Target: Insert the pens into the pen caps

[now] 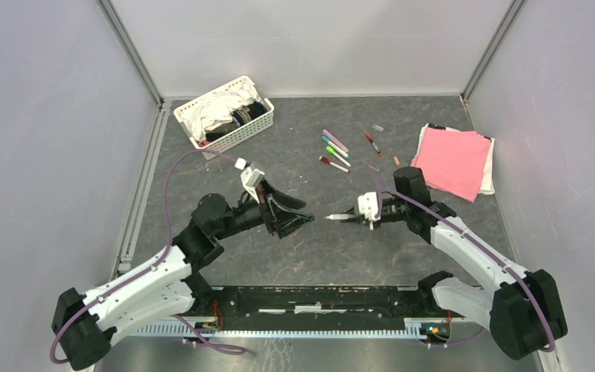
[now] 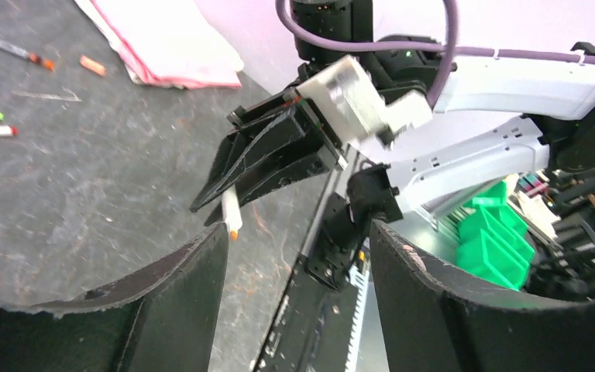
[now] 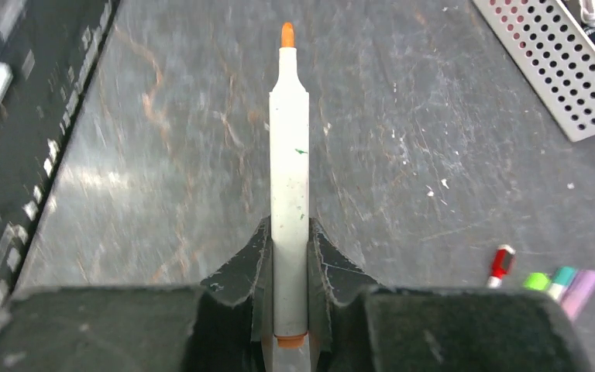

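A white pen with orange tip and end (image 3: 289,170) is held upright in the right wrist view by my right gripper, shut on it near its lower end. In the top view this gripper (image 1: 341,217) is right of centre. My left gripper (image 1: 298,221) faces it, a short gap away, open with nothing between its fingers. Several pens (image 1: 335,141) lie behind them, pink, teal, green and red among them; a red pen (image 1: 373,143) and a small orange cap (image 1: 396,161) lie to their right.
A white basket of cloths (image 1: 244,136) stands at the back left. Pink and white cloths (image 1: 449,159) lie at the right. The front and left of the grey table (image 1: 170,209) are clear.
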